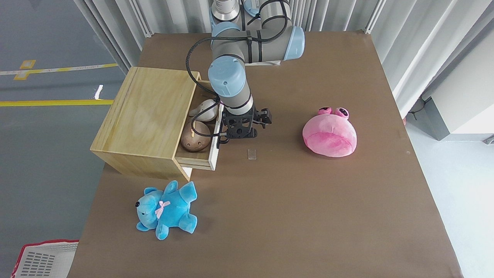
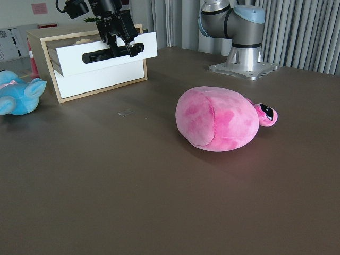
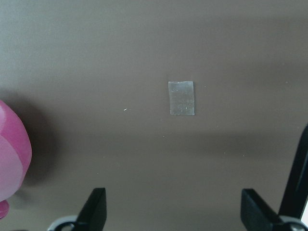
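My gripper is open, its fingers wide apart with nothing between them, beside the pulled-out drawer (image 2: 74, 53) of the wooden cabinet (image 1: 141, 116), near its black handle. Inside the drawer lie a brown plush (image 1: 194, 139) and a white plush (image 1: 203, 109), partly hidden by my arm. The pink plush toy (image 1: 329, 134) sits on the right of the table, and shows at the left edge of the wrist view (image 3: 12, 149). A blue bear (image 1: 171, 208) lies in front of the cabinet.
A small translucent square (image 3: 181, 98) lies on the table (image 1: 301, 217) right of the drawer. The table's middle and front right are clear. A basket (image 1: 46, 259) stands off the table at lower left.
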